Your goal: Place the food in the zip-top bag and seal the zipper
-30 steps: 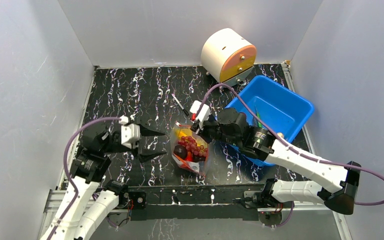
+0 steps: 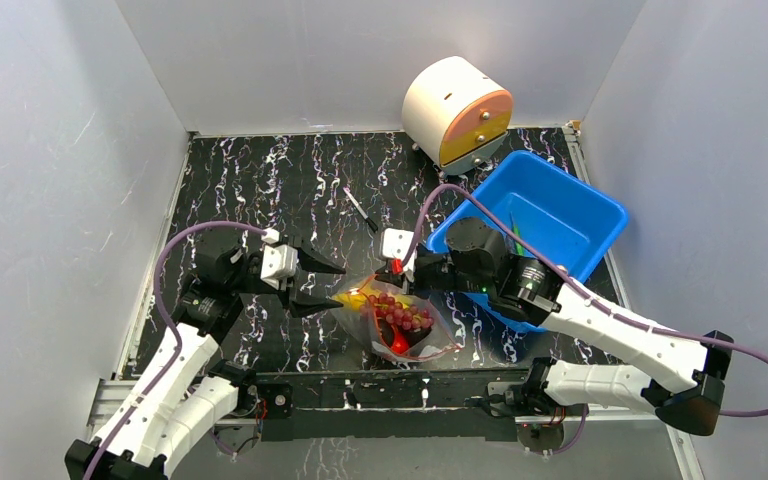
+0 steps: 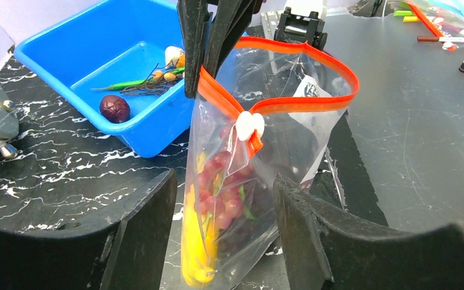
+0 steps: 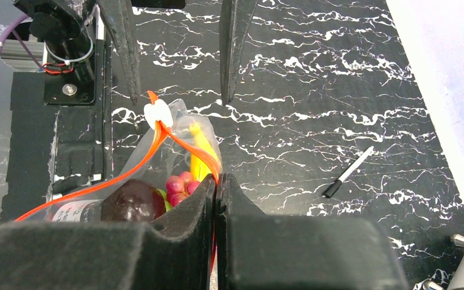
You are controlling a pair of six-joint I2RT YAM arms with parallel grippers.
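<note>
The zip bag [image 2: 430, 335] holds grapes [image 2: 400, 312], yellow food, red food and dark round food. Its orange zipper [image 3: 305, 103] has a white slider [image 3: 249, 124]. My right gripper is shut on the bag's rim, holding it up. My left gripper [image 2: 335, 287] stands open beside the bag's left side, facing the slider end, with nothing between its fingers.
A blue bin [image 2: 580, 220] at the right holds a purple ball [image 3: 114, 109] and other items. A marker [image 2: 360, 208] lies behind the bag. A white drawer cabinet [image 2: 440, 100] stands at the back.
The bag's lower part has swung toward the front right as my right gripper shifted it. My left gripper has moved right, closer to the bag.
</note>
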